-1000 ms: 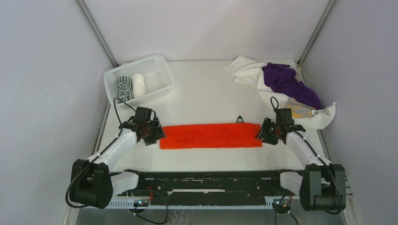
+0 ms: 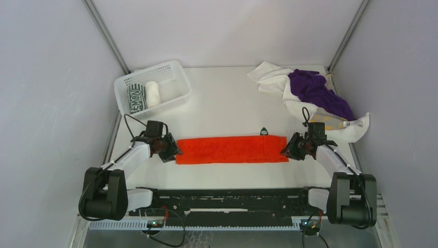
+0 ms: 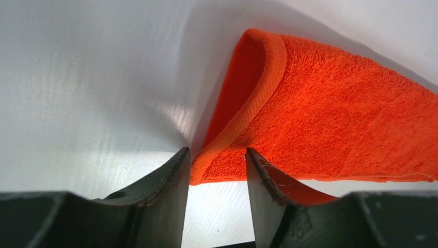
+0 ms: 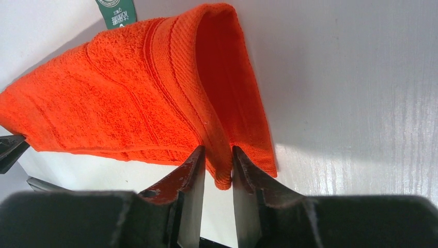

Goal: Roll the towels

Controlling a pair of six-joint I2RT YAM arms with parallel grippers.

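Note:
An orange towel (image 2: 222, 150), folded into a long strip, lies across the middle of the table. At its left end my left gripper is part open, the folded edge's near corner between and just past its fingertips. My right gripper stands at the opposite end with a narrower gap, and the near end of the upper fold reaches between its fingers. A lower layer of the towel (image 4: 266, 157) extends beyond the right finger. Whether either gripper presses on the cloth is not clear.
A white basket (image 2: 178, 82) at the back left holds a striped rolled towel (image 2: 137, 98) and a white rolled towel (image 2: 152, 94). White towels (image 2: 271, 77) and a purple towel (image 2: 312, 88) lie heaped at the back right. The table's back middle is clear.
Both grippers have stayed at the towel's ends, shifting only slightly while their arms tilted. The towel lies as before.

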